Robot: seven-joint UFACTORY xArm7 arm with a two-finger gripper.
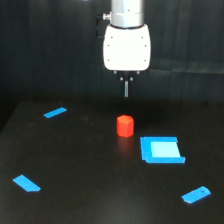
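A red block (125, 126) stands upright on the dark table, near its middle. Just right of it and a little nearer the camera lies a pale square framed with blue tape (162, 150). High above the table, over the block and apart from it, hangs my gripper (126, 92) at the end of the white hand (127, 47). Its fingers look like one narrow sliver from this side, so their opening cannot be made out. Nothing shows at the fingertips.
Blue tape strips mark the table: one at the back left (55, 112), another at the front left (26, 183), a third at the front right (196, 195). The rest of the tabletop is bare. A dark curtain (50, 50) hangs behind.
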